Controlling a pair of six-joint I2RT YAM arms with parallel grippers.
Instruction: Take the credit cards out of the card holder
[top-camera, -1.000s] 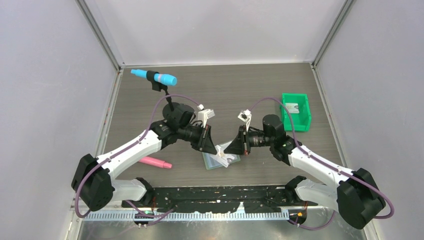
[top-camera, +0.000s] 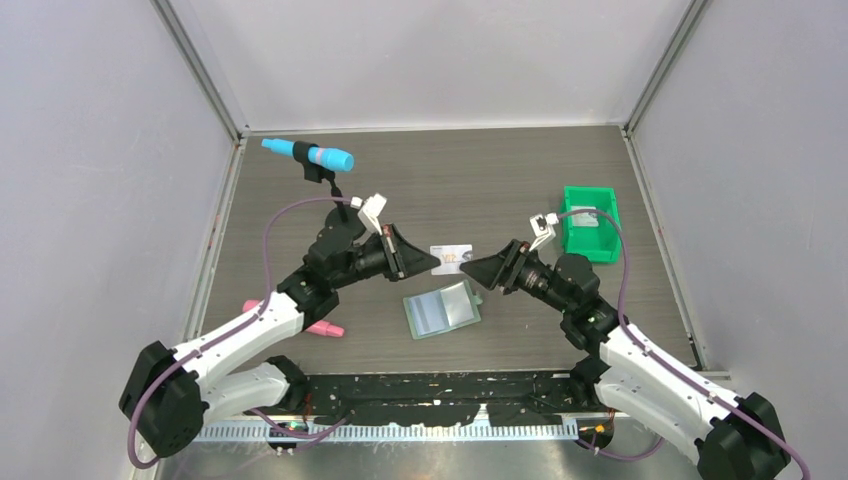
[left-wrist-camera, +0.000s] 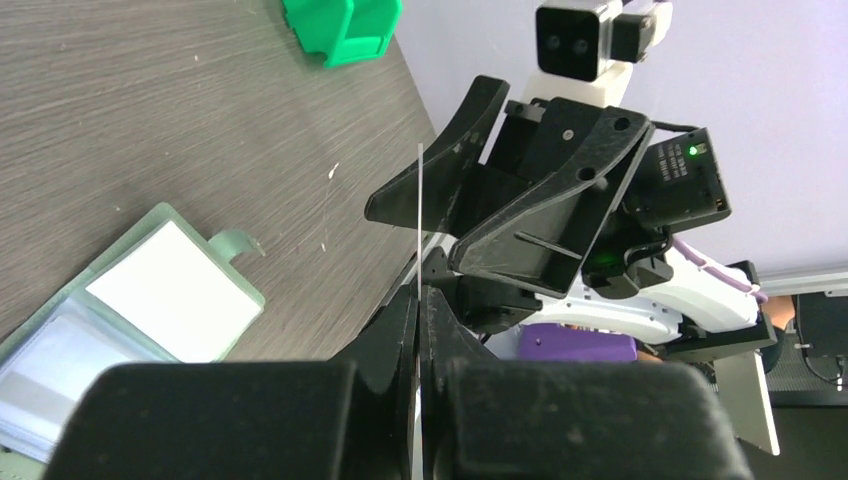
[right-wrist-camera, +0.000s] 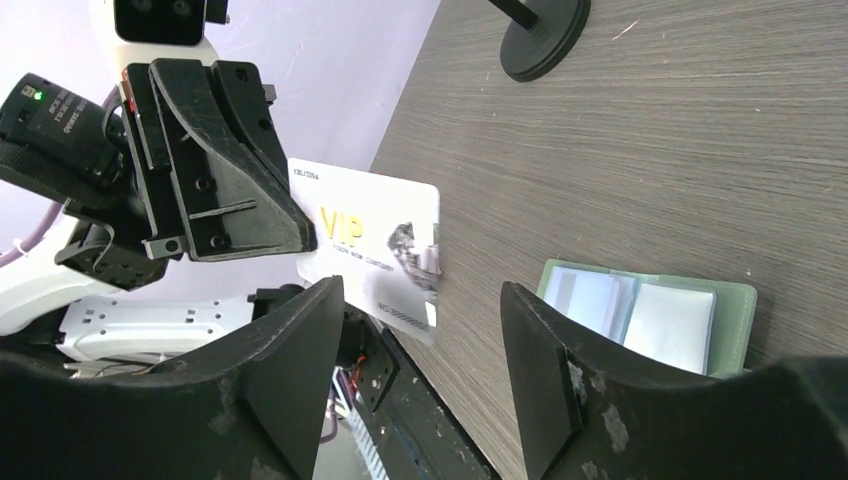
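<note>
A white VIP card (top-camera: 450, 258) is held roughly flat, its printed face up, by my left gripper (top-camera: 435, 262), shut on it; the right wrist view shows the card's (right-wrist-camera: 360, 240) face, the left wrist view edge on as a thin line (left-wrist-camera: 420, 210) between the fingertips. My right gripper (top-camera: 465, 268) stands open just beside the card, with nothing seen between its fingers. Below them the green card holder (top-camera: 472, 318) lies open on the table.
A green tray (top-camera: 608, 245) with a card (top-camera: 584, 217) in it stands at the right back. A pink cylinder (top-camera: 322, 328) lies at the left, and a blue cylinder (top-camera: 330, 158) on a black stand is behind it. The table's middle back is clear.
Both grippers have moved up and away from over the holder toward the back, the card going with the left one; more of the holder now shows in the top view.
</note>
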